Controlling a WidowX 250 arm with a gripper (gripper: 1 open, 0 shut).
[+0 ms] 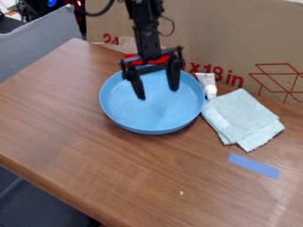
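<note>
My black gripper (155, 87) hangs open over the blue round plate (151, 112), its two fingers apart with nothing visible between them, low within the plate's outline; whether they touch it I cannot tell. A red object (147, 58) lies behind the plate, partly hidden by the gripper.
A white bottle-like object (207, 84) and a pale folded cloth (246, 121) lie right of the plate. A blue tape strip (253, 166) is at front right. A cardboard wall (249, 35) stands behind. The table's left and front (106, 168) are clear.
</note>
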